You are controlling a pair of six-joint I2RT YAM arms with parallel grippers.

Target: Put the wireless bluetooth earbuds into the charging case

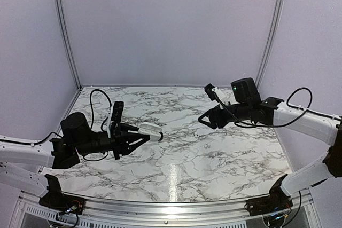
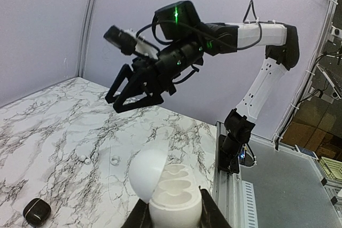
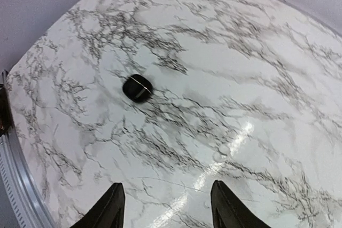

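Observation:
The white charging case [image 2: 173,190] is gripped by my left gripper, raised off the table. Its rounded lid [image 2: 147,173] stands open to the left, and the recesses inside look empty. In the top view the case [image 1: 151,131] juts out rightward from the left fingers. Two small whitish earbuds [image 2: 84,159] [image 2: 115,160] lie apart on the marble table. My right gripper is open with nothing between its fingers. From above, that gripper [image 1: 201,120] hovers over the table, right of the case and near the earbuds.
A small black rounded case sits on the table; the left wrist view has this black case [image 2: 36,212] at lower left. Otherwise the marble tabletop [image 1: 230,169] is clear. Pale walls enclose the back and sides.

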